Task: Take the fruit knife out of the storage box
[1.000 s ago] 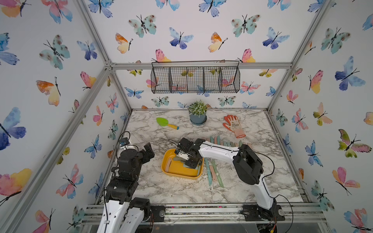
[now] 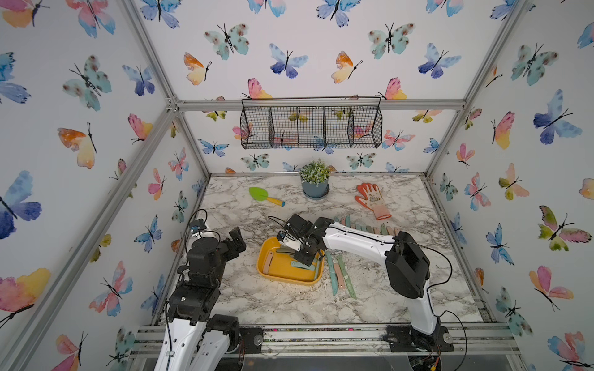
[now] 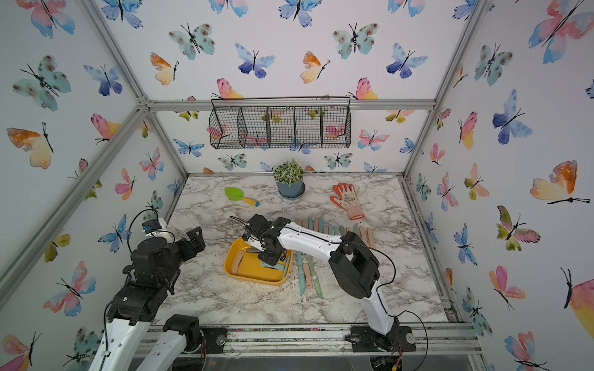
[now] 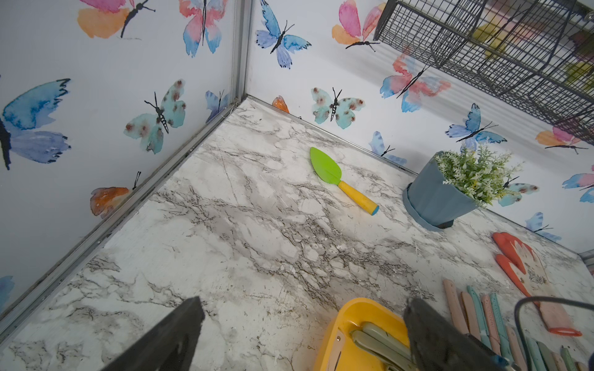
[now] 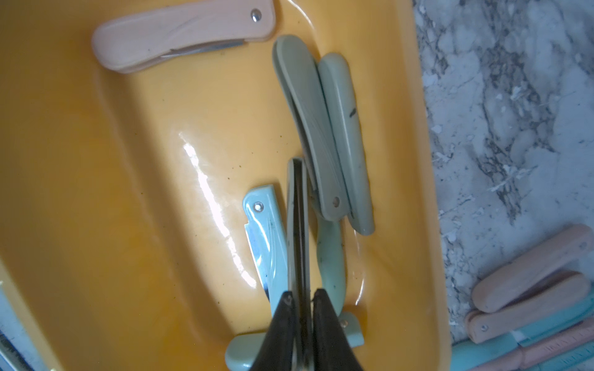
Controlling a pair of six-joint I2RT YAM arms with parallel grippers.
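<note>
My right gripper is down inside the yellow storage box (image 5: 154,185), shut on an upright-looking grey-green folded fruit knife (image 5: 295,185). Around it in the box lie grey-green knives (image 5: 312,117), a light blue knife (image 5: 263,241), another pale knife (image 5: 253,352) and a pink knife (image 5: 179,34). My left gripper hangs left of and above the box, with nothing seen between its separated, blurred fingers; in the top views it faces the table's middle.
Rows of folded knives (image 4: 476,315) lie right of and behind the box. A trowel (image 4: 328,167), potted plant (image 4: 439,191) and glove (image 4: 532,272) stand or lie at the back. The table's left part is clear.
The right arm's elbow has shifted right, and its gripper has moved slightly up and back over the box. The left arm has not moved.
</note>
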